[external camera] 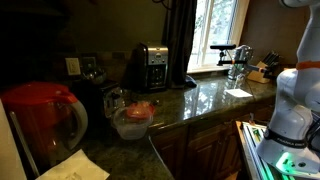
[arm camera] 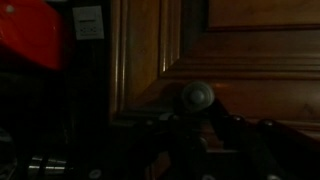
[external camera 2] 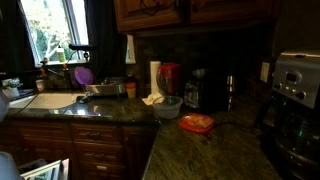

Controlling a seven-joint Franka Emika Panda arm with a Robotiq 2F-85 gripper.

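Observation:
A round, pale cabinet knob (arm camera: 197,96) shows in the middle of the wrist view, in front of brown wooden panels (arm camera: 262,65). At this knob my dark gripper is shut with the knob between its fingers, though the dim light hides most of the finger outlines. Wooden upper cabinets (external camera 2: 200,14) run along the top of exterior view 2. The gripper cannot be made out clearly in either exterior view.
Below, the counter (external camera 2: 175,150) carries a clear bowl (external camera: 132,121), a red dish (external camera 2: 196,123), a red appliance (external camera: 45,118) and coffee makers (external camera 2: 298,105). A white cloth (external camera: 75,167) lies near the front left.

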